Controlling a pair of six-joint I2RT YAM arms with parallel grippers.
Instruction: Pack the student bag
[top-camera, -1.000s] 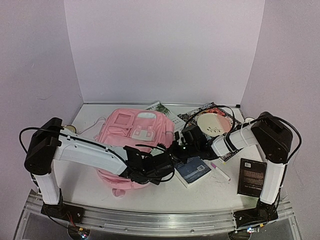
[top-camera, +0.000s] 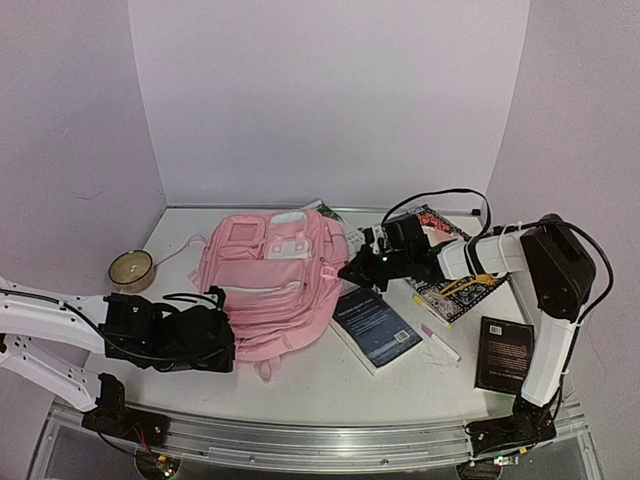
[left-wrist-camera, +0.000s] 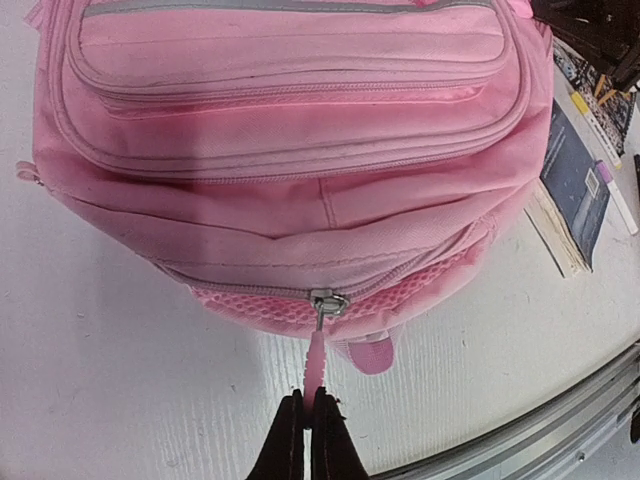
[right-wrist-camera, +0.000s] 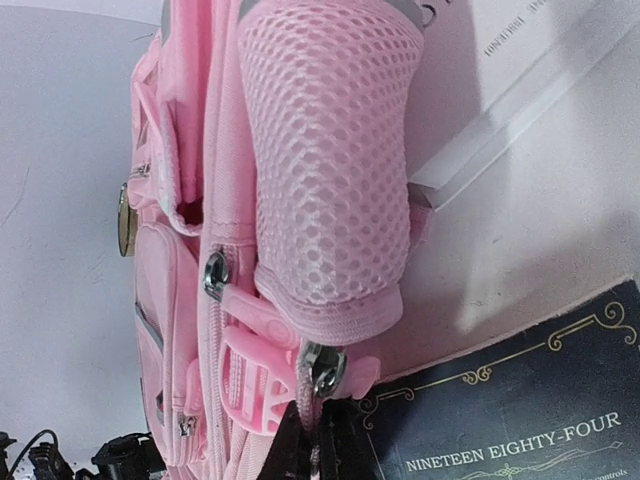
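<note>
The pink backpack (top-camera: 265, 260) lies on the table, left of centre. Along its front seam, a silver zipper slider (left-wrist-camera: 328, 303) carries a pink pull tab (left-wrist-camera: 315, 365); my left gripper is shut on the tab's end. At the bag's right side, below the mesh pocket (right-wrist-camera: 330, 150), my right gripper is shut on a thin pink pull hanging from another metal slider (right-wrist-camera: 325, 368). A dark blue book (top-camera: 378, 328), titled Nineteen Eighty-Four, rests flat just right of the bag. The bag's inside is hidden.
A pink marker (top-camera: 440, 343) lies beside the blue book, and a yellow one (top-camera: 432, 311) beyond it. Farther right is a black book (top-camera: 505, 355). A patterned item (top-camera: 455, 290) lies partly under the right arm. A bowl (top-camera: 132, 270) stands at the left; the front table strip is clear.
My left arm has swung left along the bag's front edge, from near the right gripper to the lower left. The right gripper has moved slightly back, and the bag's front has shifted in shape.
</note>
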